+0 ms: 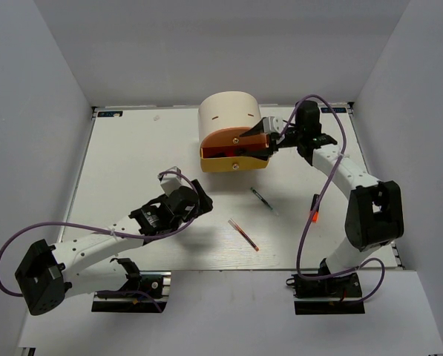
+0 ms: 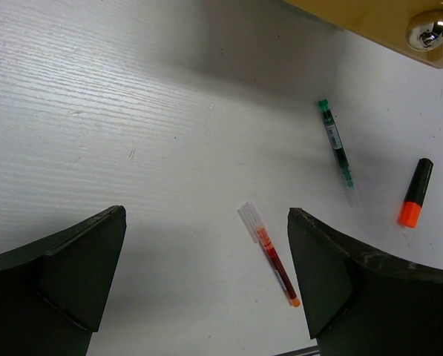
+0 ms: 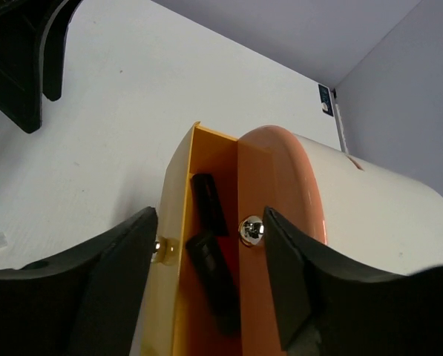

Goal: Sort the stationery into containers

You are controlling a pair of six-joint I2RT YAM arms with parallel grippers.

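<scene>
My right gripper (image 1: pixel 252 142) is at the yellow drawer (image 3: pixel 175 185) of the cream, rounded organizer (image 1: pixel 228 111), its fingers apart above it. Two dark items (image 3: pixel 208 208) lie in the drawer. My left gripper (image 1: pixel 185 191) hangs open over the table, holding nothing. A green-capped pen (image 2: pixel 334 141), an orange-tipped pen (image 2: pixel 274 259) and a black-and-orange marker (image 2: pixel 416 189) lie loose on the table.
The white table (image 1: pixel 132 148) is clear at the back left. Walls enclose it at the back and sides.
</scene>
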